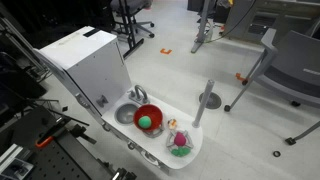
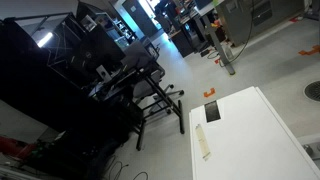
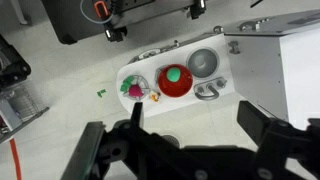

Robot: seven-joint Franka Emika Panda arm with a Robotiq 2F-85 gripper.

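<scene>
In the wrist view my gripper is open, its two dark fingers wide apart at the bottom with nothing seen between them. Beyond the fingertips is a white toy counter [image 3: 165, 53], seen from above. A red bowl [image 3: 187, 87] sits on it, holding a round green object [image 3: 173, 74]. One side of the bowl adjoins a small metal sink [image 3: 204, 63] with a faucet [image 3: 207, 91]. On the other side lies a pink-red object [image 3: 136, 91] with green pieces, apparently on a wire rack or dish. The gripper cannot be made out clearly in either exterior view.
A tall white cabinet [image 1: 95, 70] rises at one end of the counter; its flat top [image 2: 235, 135] shows in exterior view 2. A grey post [image 1: 205, 100] stands at the counter's back edge. A grey chair [image 1: 285, 75] is farther right, with open floor between.
</scene>
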